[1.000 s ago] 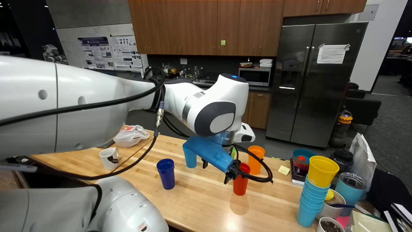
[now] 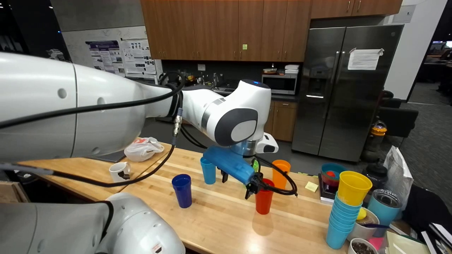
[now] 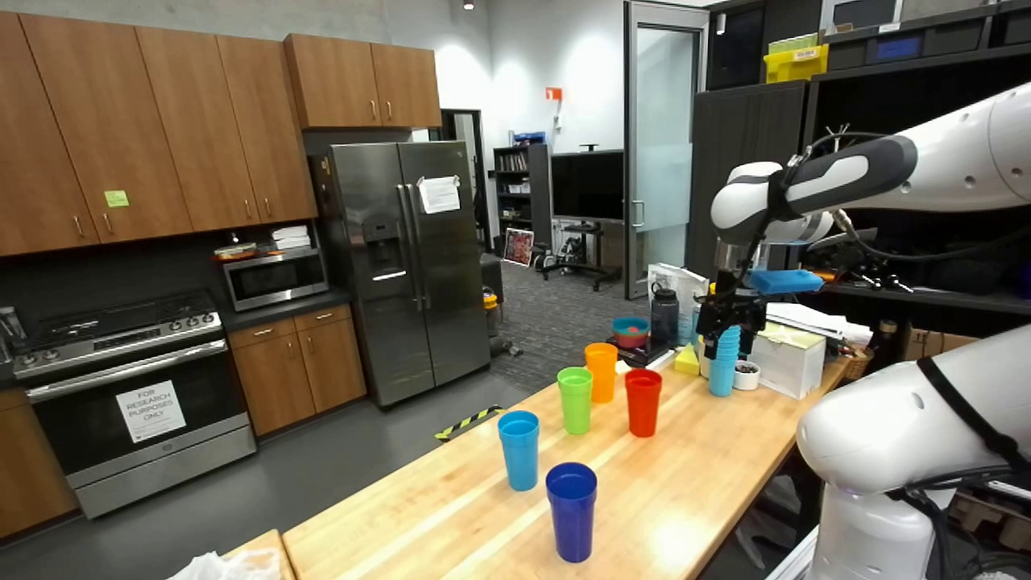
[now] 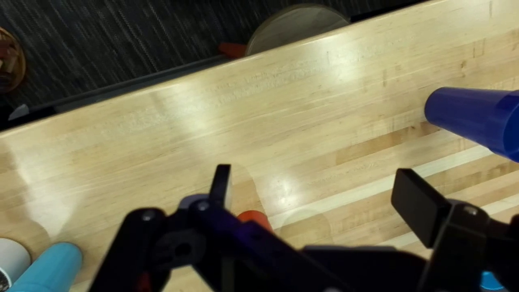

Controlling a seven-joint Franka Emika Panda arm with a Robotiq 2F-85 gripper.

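My gripper is open above the table, its two fingers wide apart with bare wood and a bit of a red cup seen between them. A red cup stands upright close to it in exterior view 1; the wrist view shows just part of its base. The dark blue cup and the light blue cup stand nearer the table's left end. Between the light blue and orange cups is a green cup, mostly hidden behind the gripper in exterior view 1. The orange cup stands behind the red one.
At the right end, a stack of light blue cups with a yellow cup on top stands amid bowls, bottles and papers. A white mug and a plastic bag sit at the left. The table's front middle is clear.
The arm has shifted slightly, and the gripper sits a little higher in exterior view 1. The cups have stayed in place.
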